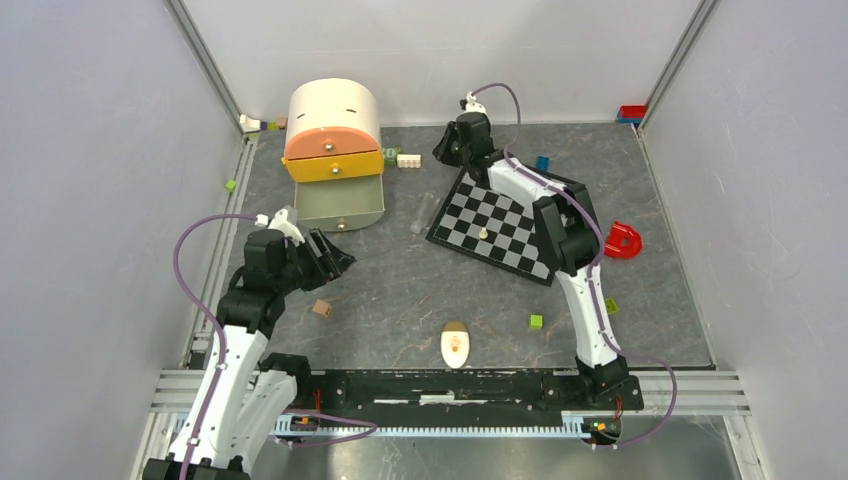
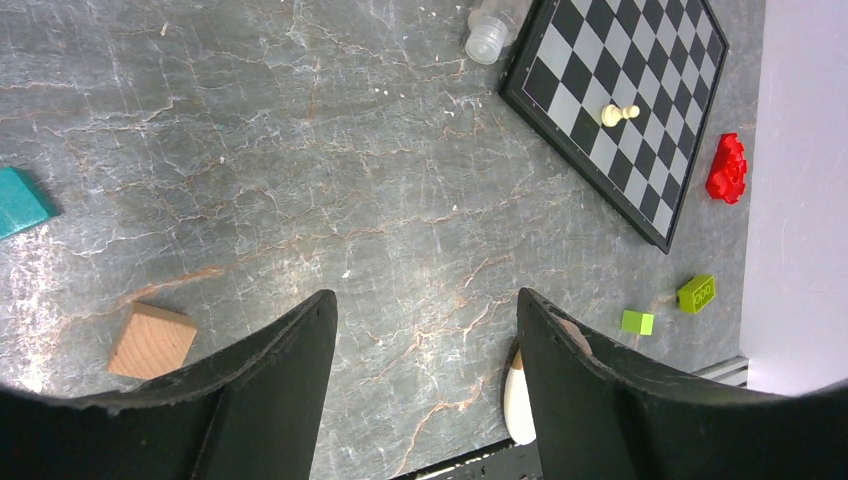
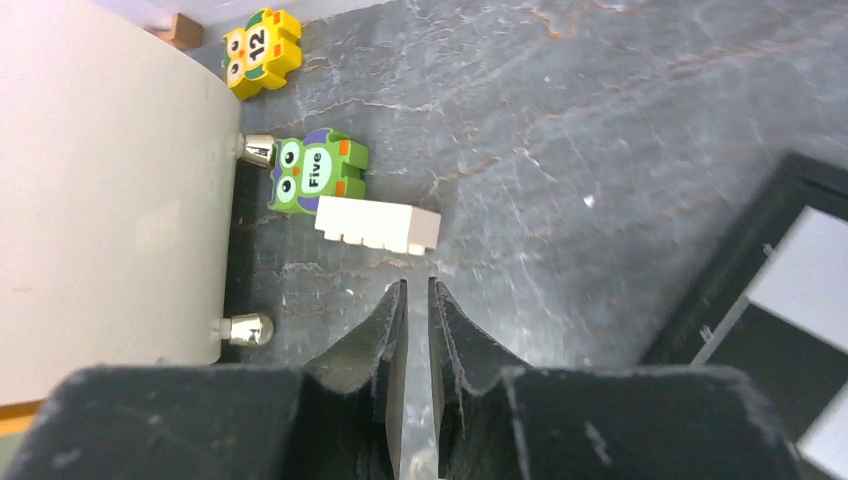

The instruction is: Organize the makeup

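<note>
A clear, bottle-like container (image 1: 424, 213) lies on the grey table beside the left edge of the chessboard; the left wrist view shows only its capped end (image 2: 486, 40). The cream cabinet (image 1: 333, 107) at the back left has its lower drawer (image 1: 340, 200) pulled out, with no contents visible. My right gripper (image 1: 441, 154) is over the back, past the board's corner. Its fingertips (image 3: 396, 296) are parted by a narrow, empty gap. In front of the cabinet, my left gripper (image 1: 334, 270) hangs open and empty, its fingers (image 2: 318, 320) wide apart.
The chessboard (image 1: 462, 232), carrying a pale pawn (image 1: 483, 233), fills the back right, partly under my right arm. A white brick (image 1: 409, 161) and green owl block (image 1: 390, 156) sit beside the cabinet. A white-and-brown object (image 1: 455, 347) lies at the front. The middle foreground is mostly clear.
</note>
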